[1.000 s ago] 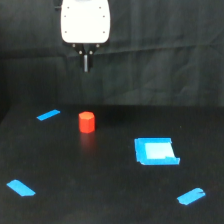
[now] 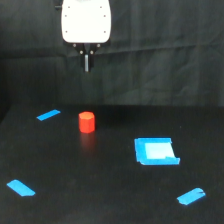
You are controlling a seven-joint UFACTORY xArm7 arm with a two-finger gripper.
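My gripper (image 2: 86, 66) hangs at the top of the camera view, well above the table, with its thin fingers pointing down. At this size I cannot make out whether they are apart or together, and no object shows between them. Below it, a small red block (image 2: 87, 122) stands on the black table, clear of the gripper. To the right lies a white square (image 2: 158, 151) edged with blue tape.
Blue tape strips lie at the back left (image 2: 48, 115), front left (image 2: 20, 188) and front right (image 2: 191, 196) of the table. Black cloth hangs behind. Between these marks the table is bare.
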